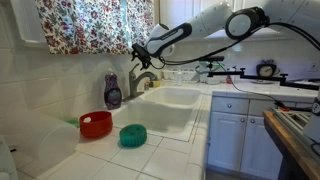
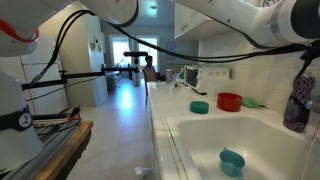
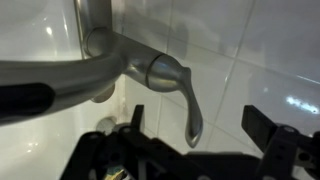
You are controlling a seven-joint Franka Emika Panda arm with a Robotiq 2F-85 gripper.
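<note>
In the wrist view, my gripper is open, its dark fingers (image 3: 277, 140) set wide apart. The chrome faucet (image 3: 65, 82) crosses the left of that view. Its lever handle (image 3: 188, 98) points down toward the gap, its rounded tip appearing between the two fingers. How far the lever is from them in depth I cannot tell; no contact shows. From the side, the gripper (image 1: 138, 51) hangs above the faucet (image 1: 145, 77) at the back of the sink.
The white sink (image 1: 178, 97) lies below, with a teal cup (image 2: 232, 162) in it. A dark soap bottle (image 1: 112, 92) stands by the wall near the faucet. On the counter are a red bowl (image 1: 96, 125) and a round green object (image 1: 132, 136). A patterned curtain (image 1: 90, 25) hangs close to the gripper.
</note>
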